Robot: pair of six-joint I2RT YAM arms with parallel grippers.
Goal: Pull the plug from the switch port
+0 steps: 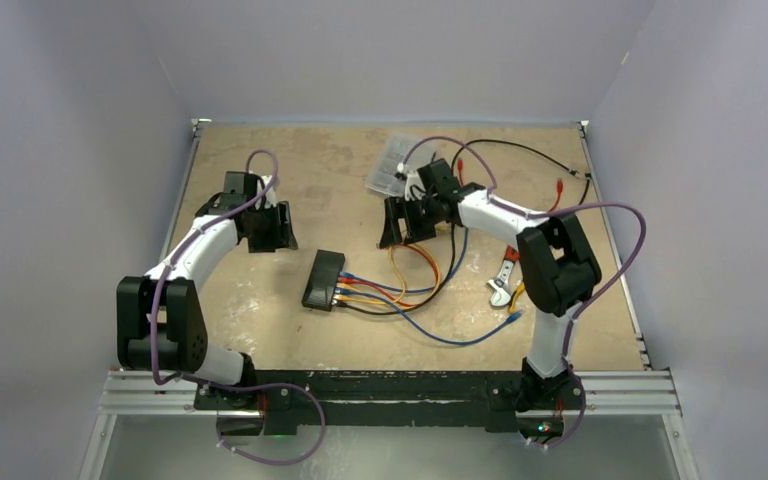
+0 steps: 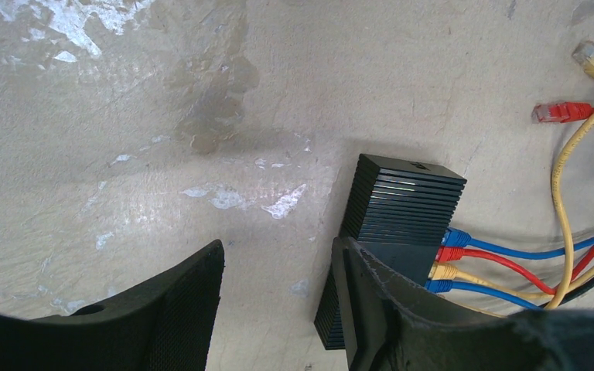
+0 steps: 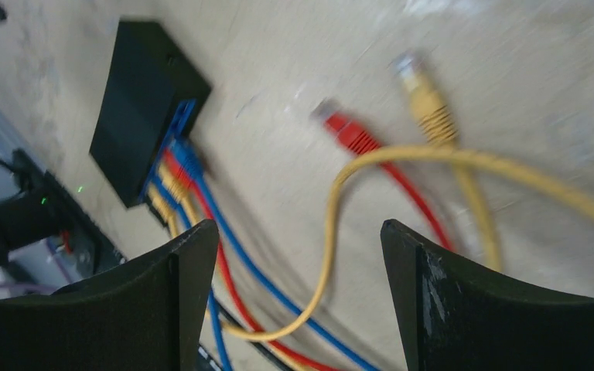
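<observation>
The black switch (image 1: 322, 278) lies at table centre-left with blue, red, yellow and black plugs in its right side (image 2: 456, 239). The right wrist view shows the switch (image 3: 131, 108) at upper left, plugs entering it, and loose red (image 3: 353, 133) and yellow (image 3: 429, 108) connectors below the gripper. My right gripper (image 1: 403, 225) is open above the cable loops, right and behind the switch, holding nothing. My left gripper (image 1: 275, 228) is open above bare table behind-left of the switch, nothing between its fingers.
A clear organiser box (image 1: 392, 160) lies at the back, partly under the right arm. A red-handled wrench (image 1: 502, 285), pliers and more cables lie on the right. The left part of the table is clear.
</observation>
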